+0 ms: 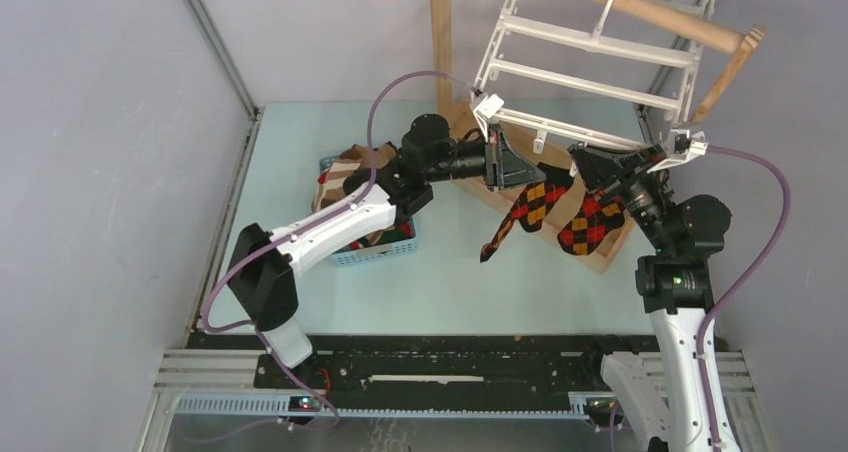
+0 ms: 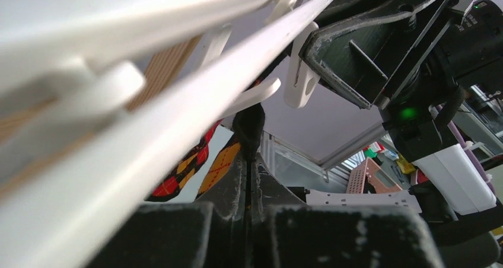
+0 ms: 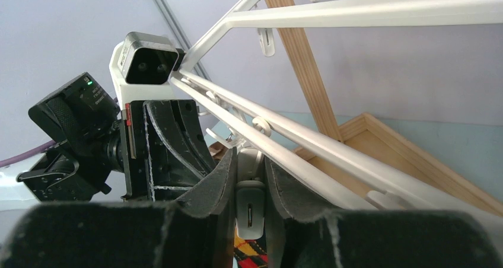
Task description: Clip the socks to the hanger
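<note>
Two black, red and yellow argyle socks hang under the white hanger (image 1: 590, 132): a left sock (image 1: 535, 207) and a right sock (image 1: 592, 226). My left gripper (image 1: 545, 175) is shut on the left sock's black cuff, a piece of which (image 2: 249, 125) sticks out past the fingertips in the left wrist view. At the hanger's lower bar, my right gripper (image 1: 577, 152) is shut on a white clip (image 3: 250, 211). Part of a sock (image 3: 251, 253) shows below that clip; its cuff is hidden, so whether the clip pinches it cannot be told.
A blue basket (image 1: 375, 256) with more socks stands on the left of the table. Behind the hanging socks lies a wooden frame (image 1: 603, 263). The wooden rod (image 1: 660, 14) carries the hanger. Bare table (image 1: 450, 292) lies in front.
</note>
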